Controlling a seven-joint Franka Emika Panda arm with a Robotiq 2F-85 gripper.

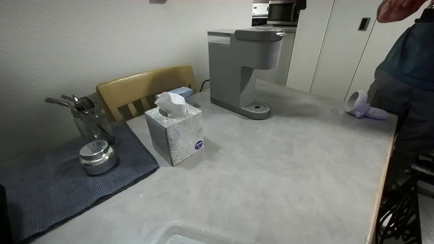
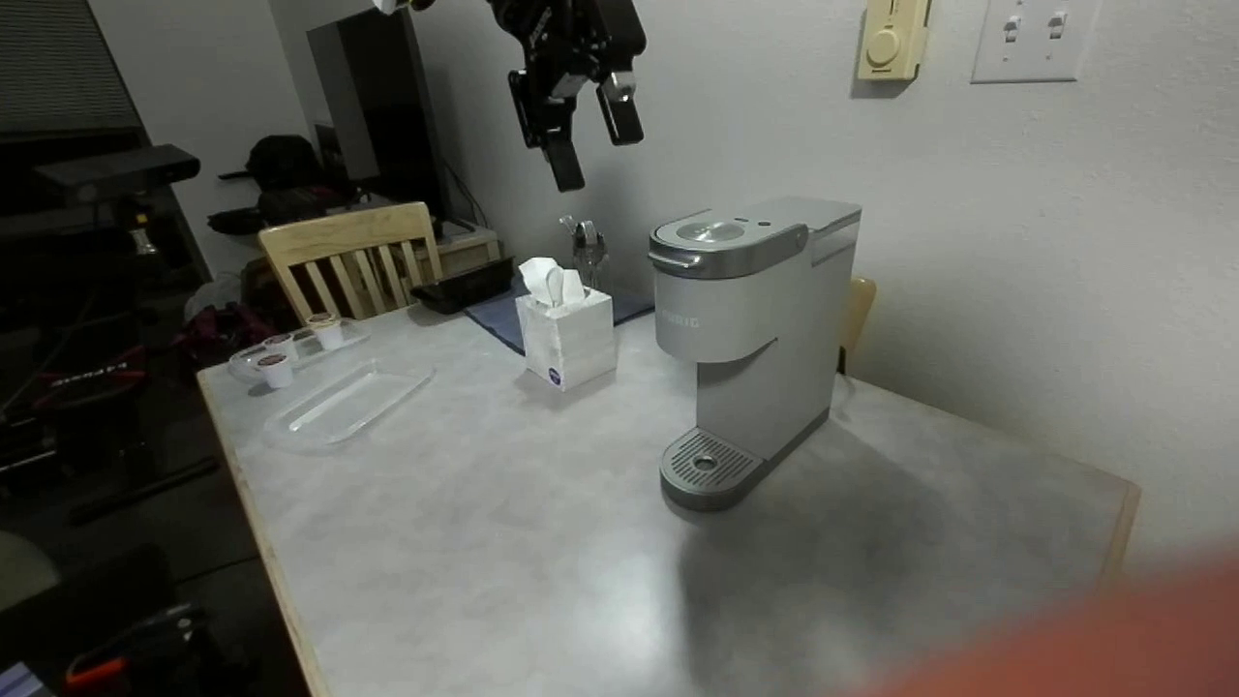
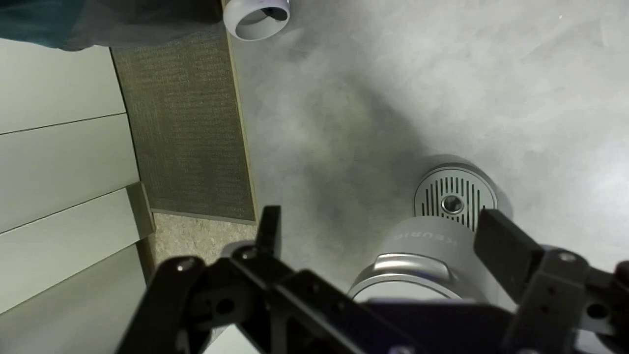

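Observation:
A grey Keurig coffee maker stands upright on the table, its lid closed and nothing on its drip tray. High over the table, behind the machine and to its left in exterior view 2, hangs my gripper. Its black fingers are spread wide with nothing between them. From the wrist view, the machine's silver lid handle shows below and between the open fingers, and the drip tray lies beyond it. Exterior view 1 shows the coffee maker but not the gripper.
A tissue box stands left of the machine. Coffee pods and a clear tray sit at the far left. A white controller rests by the table edge, near a person. Mid-table is clear.

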